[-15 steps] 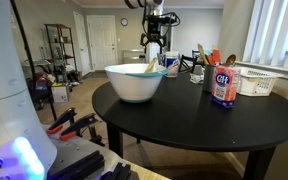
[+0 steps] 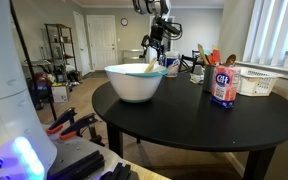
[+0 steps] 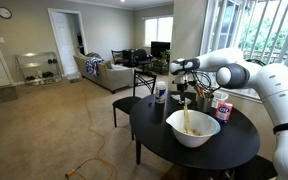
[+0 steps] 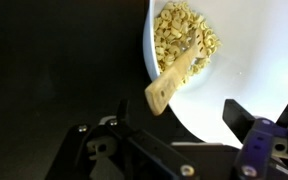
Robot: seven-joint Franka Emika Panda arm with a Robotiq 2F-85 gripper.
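Note:
A white bowl [image 4: 246, 62] with loose yellowish pieces [image 4: 171, 32] in it stands on the black table. A wooden utensil [image 4: 172, 80] leans in the bowl, its handle end rising over the rim toward the wrist camera. My gripper is open, its two fingers far apart and nothing held between them. In the wrist view the handle end appears in the gap, ahead of the fingertips. Exterior view 1 has the gripper [image 2: 157, 46] above and behind the bowl [image 2: 134, 86]; the handle [image 2: 152, 66] pokes just over the rim.
On the table [image 2: 189, 118] stand a red and blue canister [image 2: 224, 86], a white basket [image 2: 256, 82] and a holder with utensils [image 2: 212, 60]. A dark chair [image 3: 134, 92] is close to the table's edge. The table's front is bare.
In exterior view 1 the arm and gripper have shifted slightly to the right. The bowl and the utensil have stayed put.

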